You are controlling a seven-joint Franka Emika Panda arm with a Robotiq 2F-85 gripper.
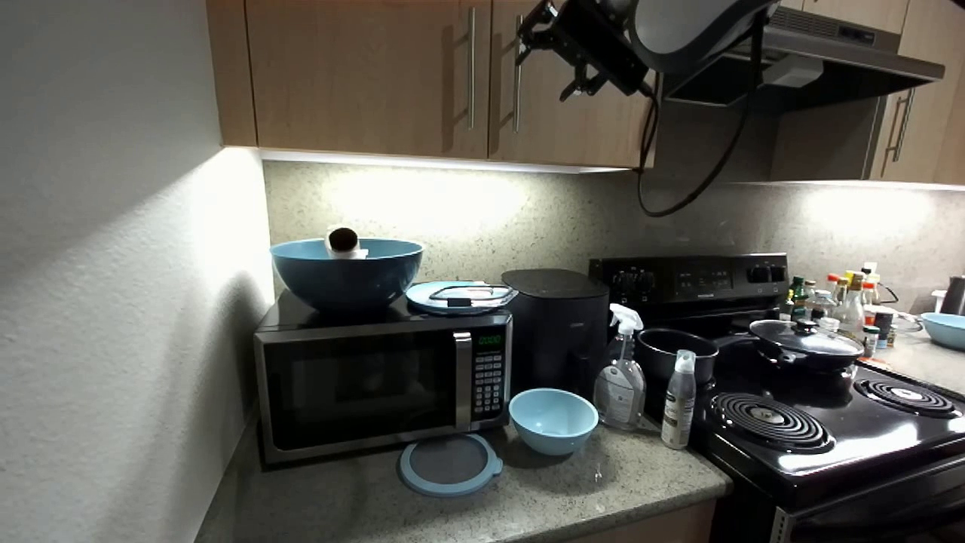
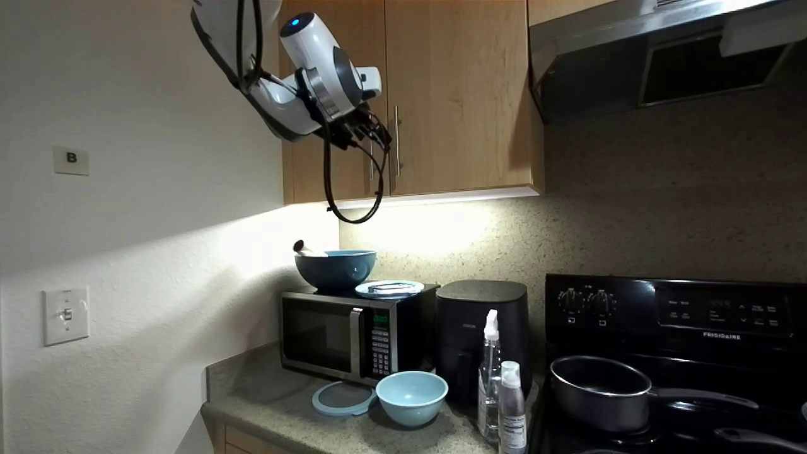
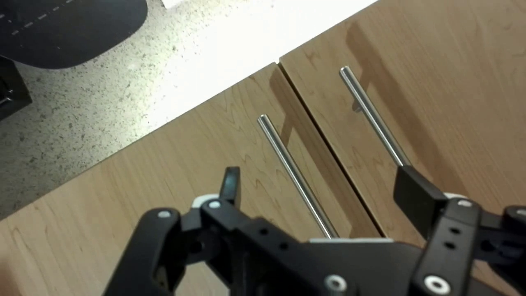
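Up in front of the wooden wall cabinet, my gripper stands open with its fingers (image 3: pixel 418 197) wide apart. The wrist view looks at two closed cabinet doors. One steel bar handle (image 3: pixel 298 177) shows in the gap between the fingers, with no visible grip on it. The other handle (image 3: pixel 374 116) runs down behind the right-hand finger in that view. In exterior view 1, the gripper (image 1: pixel 549 63) is near the right door's handle (image 1: pixel 518 90), while the left door's handle (image 1: pixel 471 68) is clear of it. How far the fingertips are from the doors is hard to tell.
Below are a microwave (image 1: pixel 384 389) topped by a large blue bowl (image 1: pixel 348 280), an air fryer (image 1: pixel 556 317), a small light-blue bowl (image 1: pixel 553 421), a round lid (image 1: pixel 449 464) and a spray bottle (image 1: pixel 620 385). A range hood (image 1: pixel 841 54) juts out right of the cabinet.
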